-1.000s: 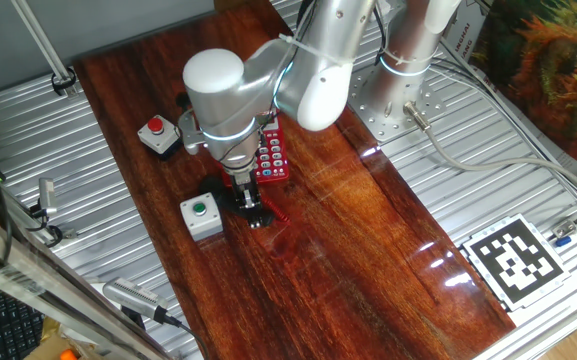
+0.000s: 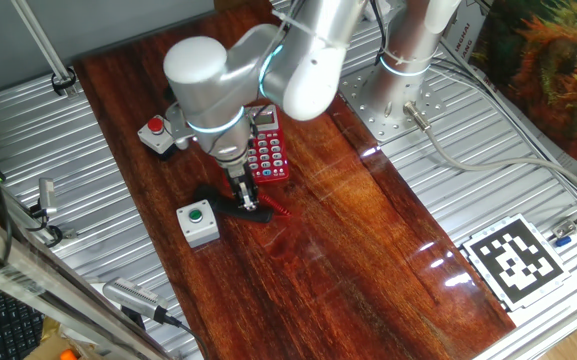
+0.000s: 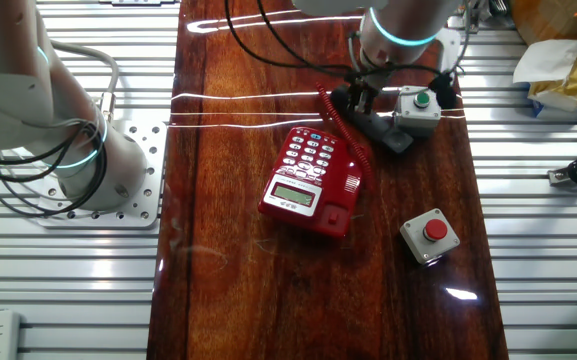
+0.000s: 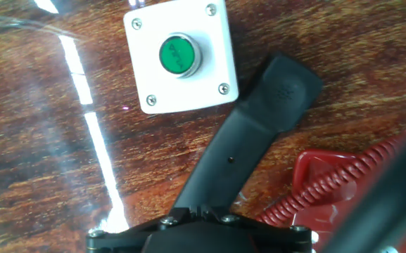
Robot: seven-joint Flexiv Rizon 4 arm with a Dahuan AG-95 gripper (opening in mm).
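Note:
A black telephone handset (image 4: 227, 158) lies on the wooden table, slanting up from my fingertips in the wrist view. One end rests close beside the white box with the green button (image 4: 179, 56). Over the handset, my gripper points downward with its fingers drawn together. They hide part of the handset, and I cannot tell whether they clasp it. In exterior view 2 the red telephone base (image 3: 313, 180) sits nearby, its keypad uncovered. A coiled red cord (image 3: 345, 128) runs beside the base toward the handset.
A white box with a red button (image 3: 430, 236) stands apart from the phone. Bare table (image 2: 348, 270) stretches toward the front in exterior view 1. The arm's base plate (image 2: 393, 105) and a marker board (image 2: 515, 262) are off to the right.
The arm has shifted left in exterior view 1. The green-button box has slid slightly left and toward the front. More of the handset shows past the fingers; the phone base looks unmoved.

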